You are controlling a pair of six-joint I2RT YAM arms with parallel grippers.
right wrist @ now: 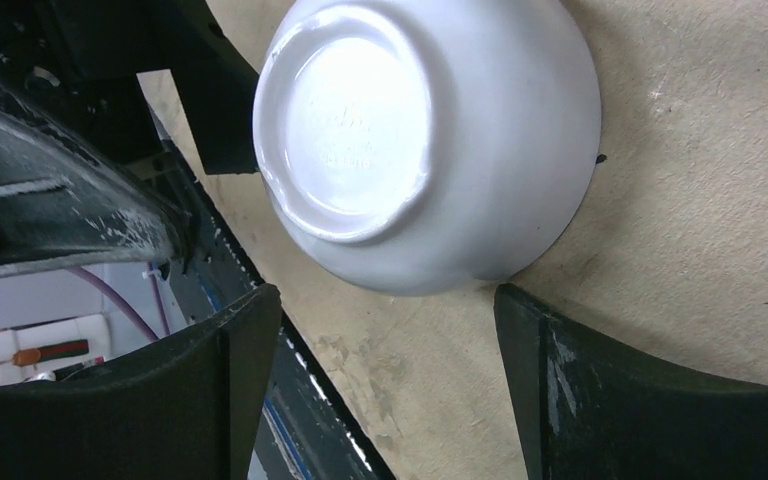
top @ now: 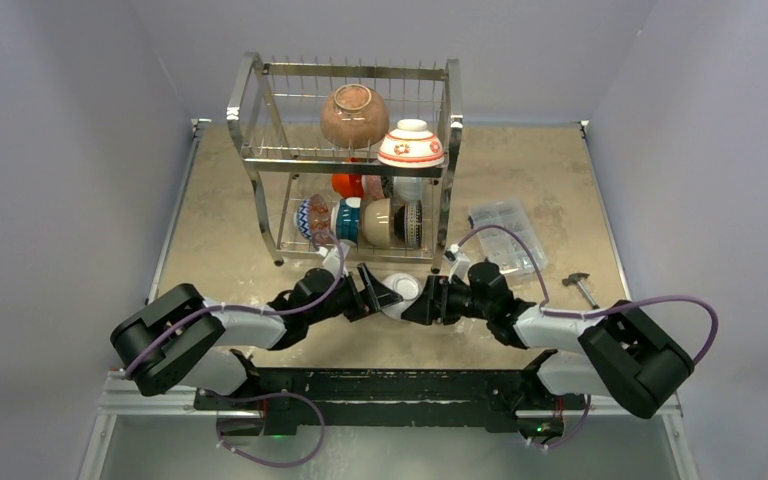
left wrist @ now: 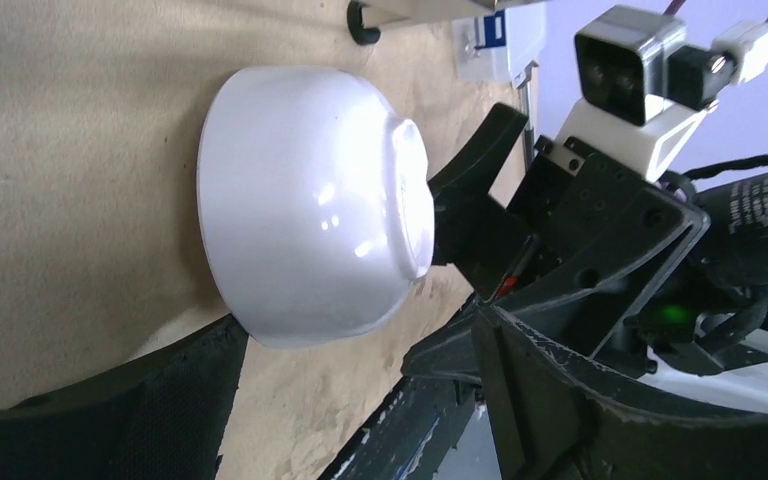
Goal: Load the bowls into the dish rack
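A plain white bowl (top: 401, 296) lies base up on the table in front of the dish rack (top: 252, 160), between my two grippers. My left gripper (top: 380, 288) is at its left side and my right gripper (top: 426, 302) at its right, both partly open. In the left wrist view the bowl (left wrist: 305, 200) is just beyond the spread fingers (left wrist: 160, 405), one tip at its rim. Across the right wrist view the bowl (right wrist: 500, 130) reaches down to the spread fingertips (right wrist: 530, 330); contact there is hard to tell. Bare table shows between the right fingers.
Several bowls fill the rack's lower level. Above stand a brown bowl (top: 354, 118) and an orange-patterned white bowl (top: 412, 146), both base up. A clear divided box (top: 505, 232) and a hammer (top: 581, 288) lie at the right.
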